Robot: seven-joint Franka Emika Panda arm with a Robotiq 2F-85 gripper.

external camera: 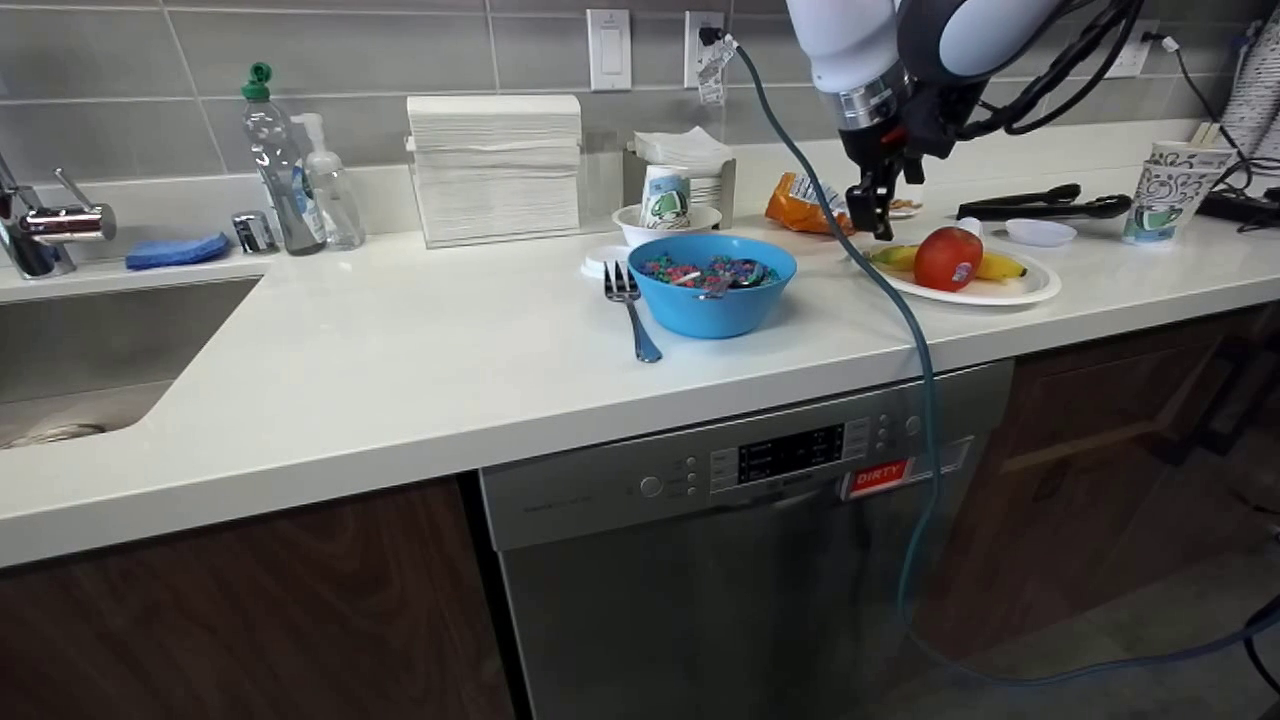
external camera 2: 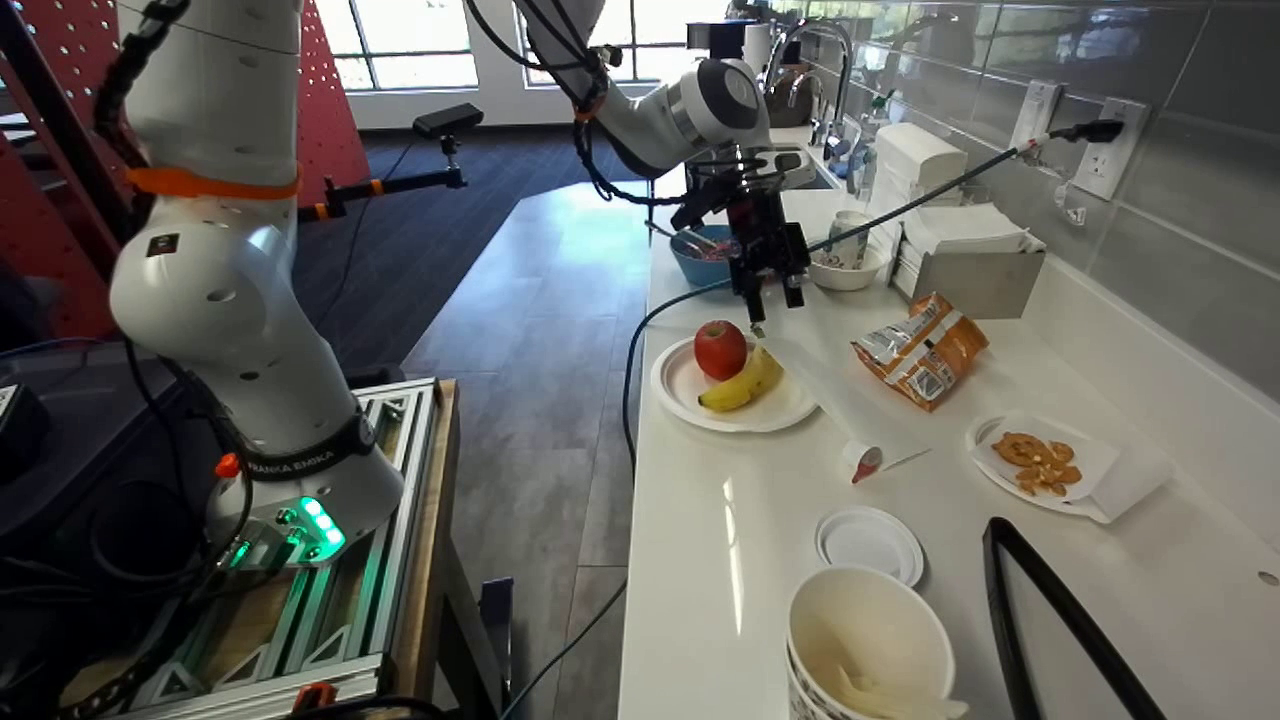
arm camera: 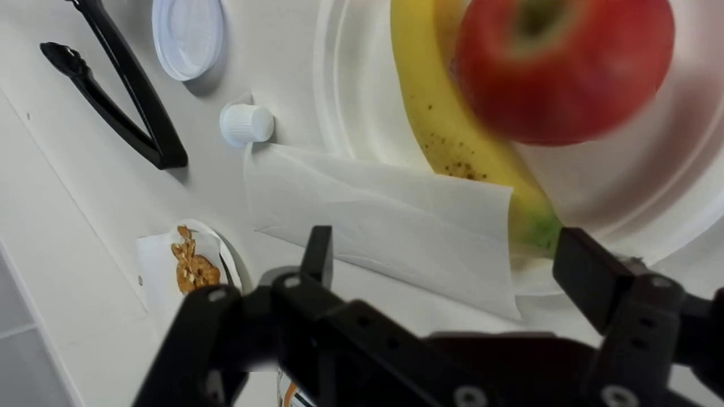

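Note:
My gripper is open, its two black fingers wide apart with nothing held between them. In exterior view 2 the gripper [external camera 2: 774, 300] hangs above the counter, just beyond the far rim of a white plate [external camera 2: 672, 402]. On that plate lie a red apple [external camera 2: 720, 349] and a yellow banana [external camera 2: 746, 382]. The wrist view shows the banana [arm camera: 475, 146] partly under the apple [arm camera: 577, 74]. A flat, whitish translucent strip [arm camera: 380, 210] covers part of the banana's lower end and extends toward a white cap [arm camera: 248, 124]; its lower edge lies between my fingers in the picture.
A blue bowl [external camera: 708, 306] with colourful contents and a fork [external camera: 636, 318] sit left of the plate. An orange snack bag [external camera 2: 924, 350], a plate of crackers [external camera 2: 1086, 504], black tongs [external camera 2: 1056, 600] and a paper cup [external camera 2: 870, 636] stand around. A dark cable [external camera: 882, 276] crosses near the gripper.

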